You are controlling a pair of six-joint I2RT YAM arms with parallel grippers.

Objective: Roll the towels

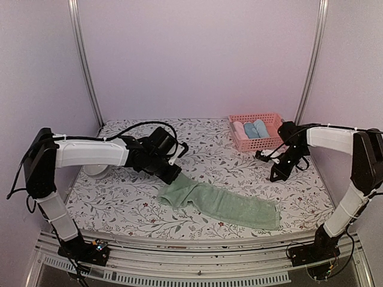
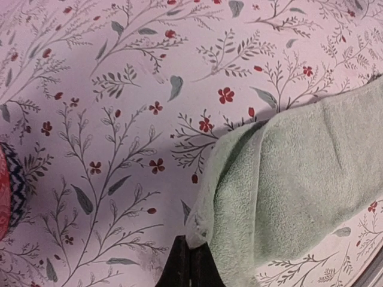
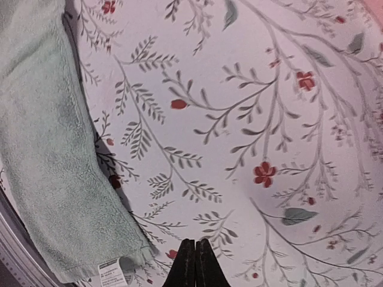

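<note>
The green towel [image 1: 233, 204] lies stretched along the front of the table, its left end bunched and partly lifted. My left gripper is shut on a raised fold of that end, as the left wrist view shows. On the other side, my right gripper is shut with bare cloth pattern beneath it and nothing between its fingers. The towel's right corner [image 3: 145, 251] rests flat on the table, in front of those fingertips and apart from them. A white label [image 3: 112, 272] shows on the towel's right edge.
A pink basket [image 1: 258, 144] at the back right holds several rolled towels, pink and blue. A white bowl-like object [image 1: 96, 171] sits at the left, partly behind the left arm. The middle and back of the flowered table are otherwise clear.
</note>
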